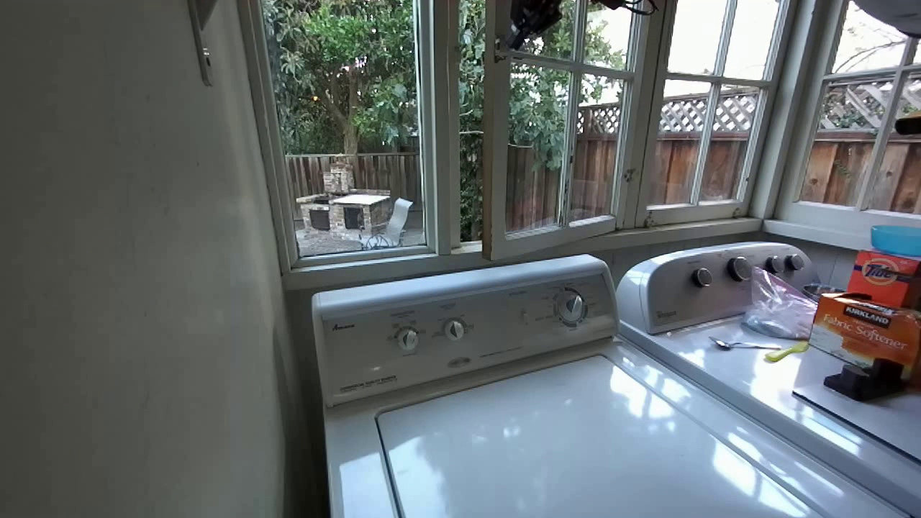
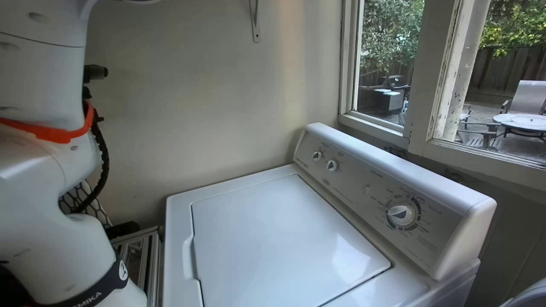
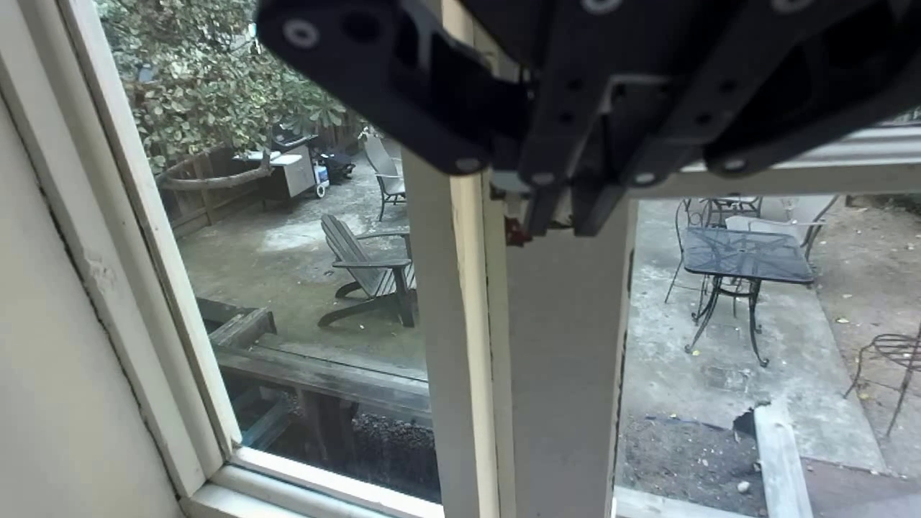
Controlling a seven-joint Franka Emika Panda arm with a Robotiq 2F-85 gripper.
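Observation:
A white-framed casement window (image 1: 552, 233) stands swung inward above the washing machine, its edge angled into the room. My gripper is at the upper part of that window's frame (image 3: 565, 371) in the wrist view. Its two dark fingers are close together with a narrow gap, around a thin dark piece of the window latch. The latch's reddish-brown part (image 3: 518, 232) shows just left of the fingertips; the rest is hidden behind them. From exterior view 1, only the lower end of the gripper (image 1: 515, 40) shows, at the top of the window.
Below is a white washing machine (image 2: 256, 240) with its lid down. To the right, a second machine (image 1: 682, 289) carries a plastic bag (image 1: 777, 306), a spoon (image 1: 738, 344) and a fabric softener box (image 1: 863, 332). A plain wall (image 2: 204, 102) borders the left side.

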